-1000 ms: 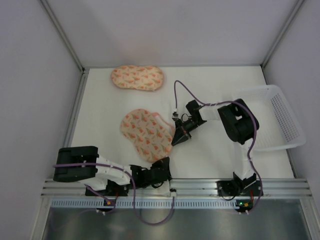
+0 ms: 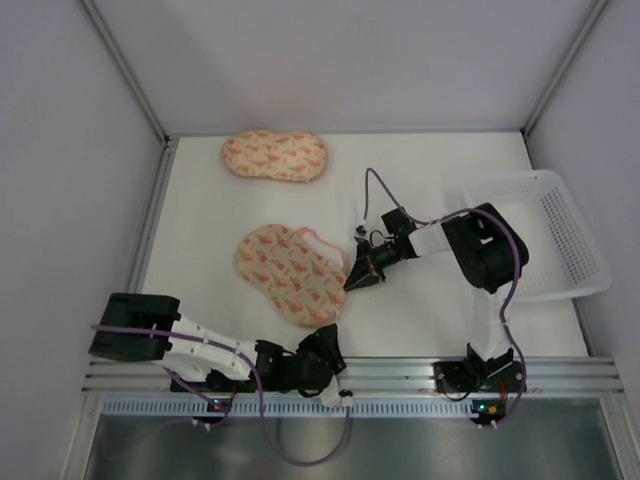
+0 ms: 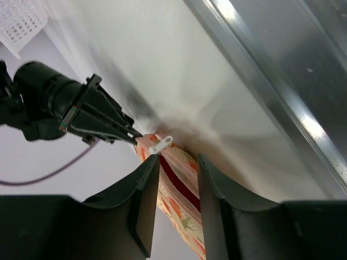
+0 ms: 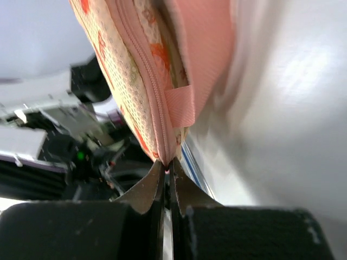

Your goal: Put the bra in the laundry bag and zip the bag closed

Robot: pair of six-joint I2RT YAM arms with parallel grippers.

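The patterned laundry bag [image 2: 290, 270] lies flat mid-table, its pink zipped edge toward the right. My right gripper [image 2: 352, 282] is shut at the bag's right end, on the zip's end, as the right wrist view shows at the pink zipper tape [image 4: 160, 119]. My left gripper stands part open just in front of the bag's near end, facing the pink zip edge and white pull tab [image 3: 161, 144]; a dark red inside shows through the opening. I cannot tell whether that is a bra.
A second patterned piece [image 2: 273, 155] lies at the back left. A white plastic basket [image 2: 565, 280] stands at the right. The table's metal front rail [image 2: 400, 370] runs below the left arm. Table space is clear at left.
My left gripper has drawn slightly down toward the front edge. The right arm has shifted a little to the right. The bag has moved slightly toward the front left.
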